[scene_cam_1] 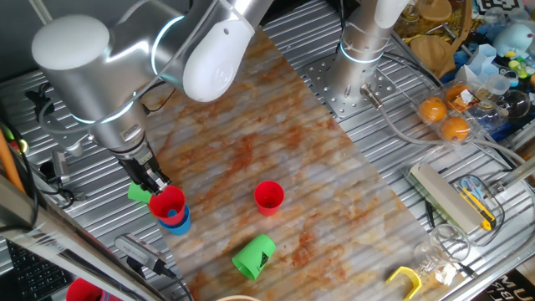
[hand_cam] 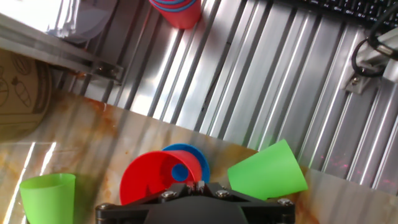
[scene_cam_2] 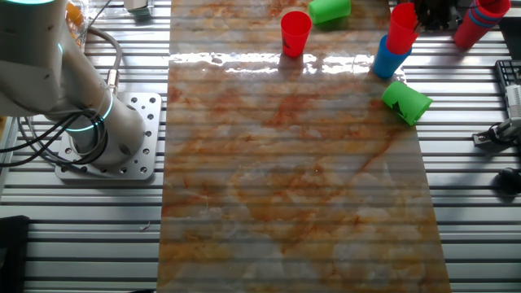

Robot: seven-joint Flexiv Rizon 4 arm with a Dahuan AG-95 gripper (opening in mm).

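A red cup (scene_cam_1: 171,216) leans with its mouth up, its lower end at the mouth of a blue cup (scene_cam_2: 387,64). My gripper has its fingers together on the red cup's rim. Through the red cup's mouth a round blue spot shows in the wrist view. How deep the red cup sits in the blue one cannot be made out. Beside this pair a green cup (hand_cam: 267,171) lies on its side. Another green cup (scene_cam_1: 254,256) is tipped over on the board, and a second red cup (scene_cam_1: 269,198) stands mouth up near it.
Nested red and blue cups (scene_cam_2: 480,23) stand off the board on the slatted metal table. A keyboard (hand_cam: 354,14) and a metal device (scene_cam_1: 140,249) are on that side too. Most of the marbled board (scene_cam_2: 293,195) is bare.
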